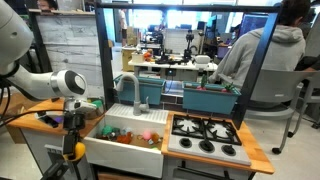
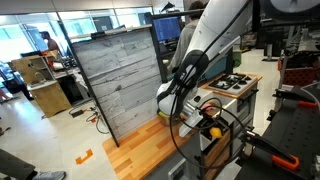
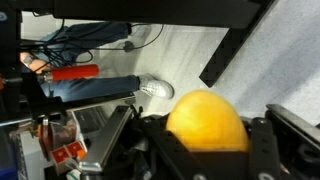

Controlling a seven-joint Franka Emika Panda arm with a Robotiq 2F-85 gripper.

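Observation:
A rounded yellow-orange object fills the middle of the wrist view, at the tips of my gripper. My gripper is shut on it, though the object hides just where the fingers touch. In exterior view 1 the gripper points down in front of the left counter, with the yellow-orange object hanging below counter height. Exterior view 2 shows the same yellow-orange object low beside the counter, near the arm's dark cables.
The white sink to the right holds several colourful items, with a grey faucet behind. Further right is a stove; blue bins hang behind. Under the gripper is open floor, with a person's shoe in the wrist view.

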